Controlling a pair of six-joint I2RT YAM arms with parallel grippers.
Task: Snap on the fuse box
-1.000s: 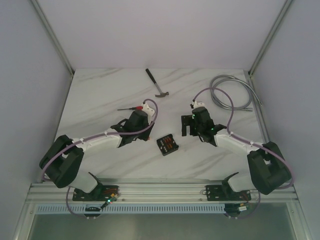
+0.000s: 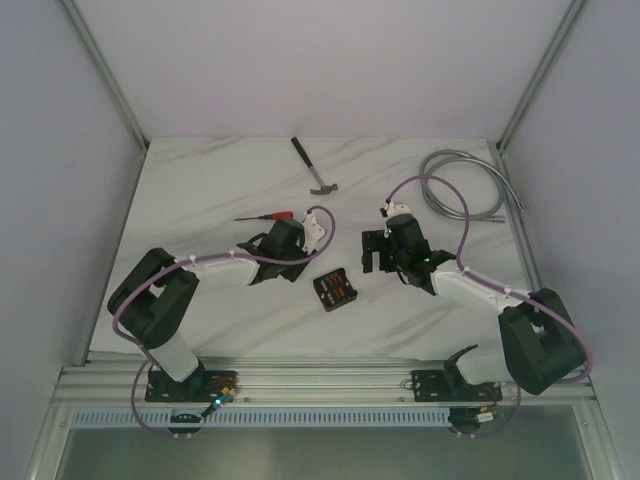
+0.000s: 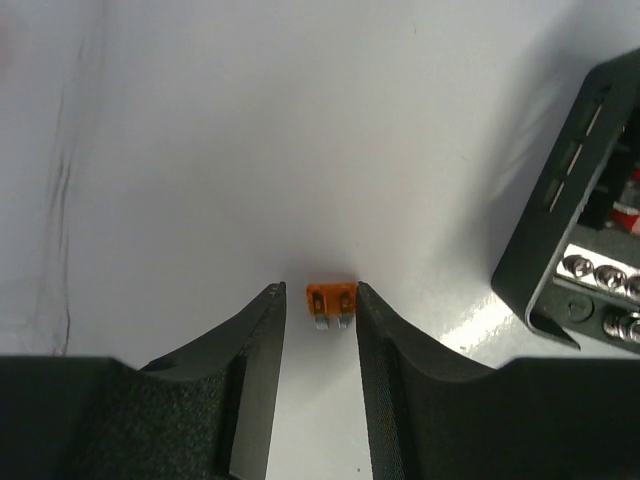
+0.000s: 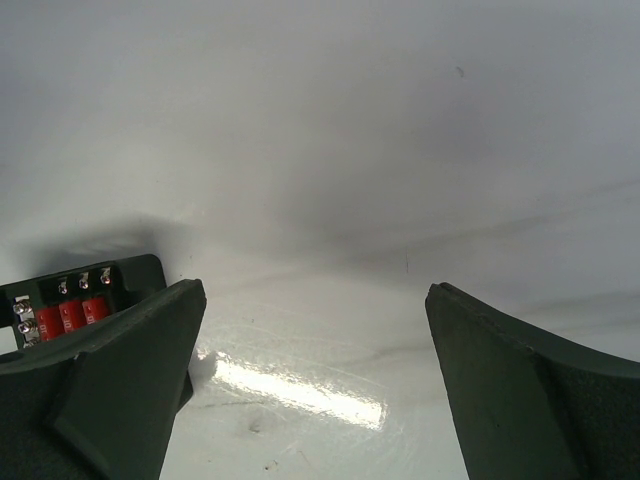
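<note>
A small orange fuse piece (image 3: 330, 298) with two metal prongs lies on the table between the fingertips of my left gripper, which are parted, with a gap at its left side. To its right is the black fuse box (image 3: 545, 225), holding red fuses (image 4: 72, 314) beside silver screw terminals. In the top view the box (image 2: 335, 289) sits at the centre front between both arms. My right gripper stands open over bare table, with the box partly behind its left finger.
A red screwdriver (image 2: 281, 215) lies behind the left arm, a hammer (image 2: 316, 176) farther back. A coiled grey hose (image 2: 455, 157) occupies the back right. Bare table (image 2: 190, 180) spans the back left.
My left arm has shifted, its elbow now farther to the right and wrist slightly rightward compared with about a second ago. The right arm and fuse box look still.
</note>
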